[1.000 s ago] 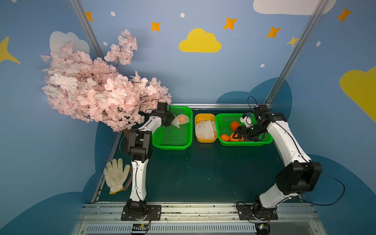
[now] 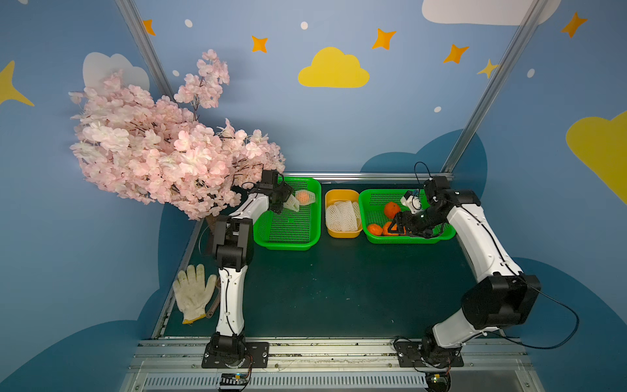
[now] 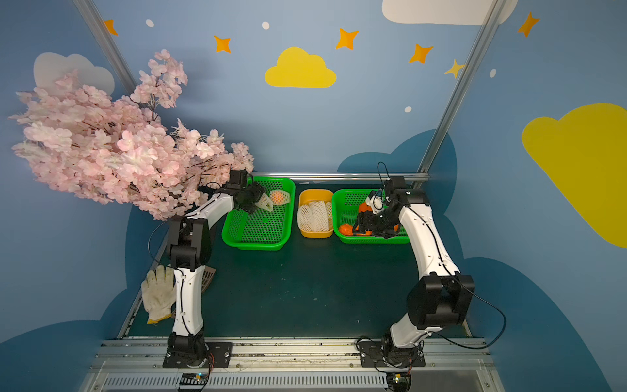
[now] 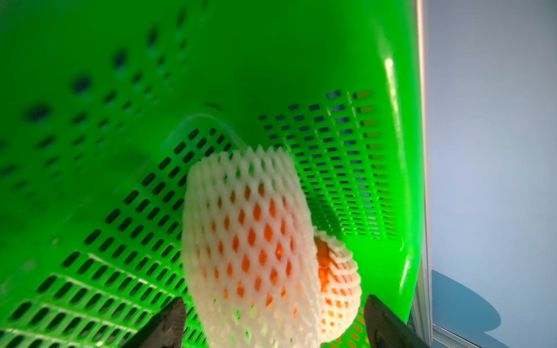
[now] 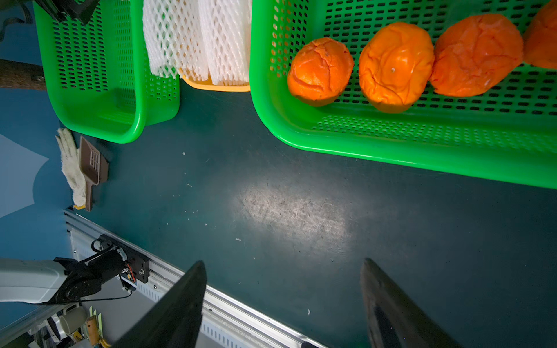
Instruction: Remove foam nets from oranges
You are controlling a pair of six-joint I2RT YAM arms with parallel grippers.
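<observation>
In the left green basket (image 2: 287, 245), two oranges in white foam nets lie at the back; the nearer netted orange (image 4: 255, 243) is upright between the open fingers of my left gripper, with a second netted orange (image 4: 339, 290) behind it to the right. The yellow bin (image 3: 315, 232) holds empty white nets (image 5: 223, 40). Bare oranges (image 5: 394, 66) sit in the right green basket (image 5: 406, 156). My right gripper hangs open over that basket's front area, with only dark table between its fingers.
Pink blossom branches (image 2: 150, 150) crowd the back left above my left arm. A white glove (image 2: 192, 294) and a brown tool lie at the left edge. The front middle of the table (image 2: 339, 287) is clear.
My left gripper has shifted very slightly within the basket, and the right arm has moved a little. Nothing else has visibly changed.
</observation>
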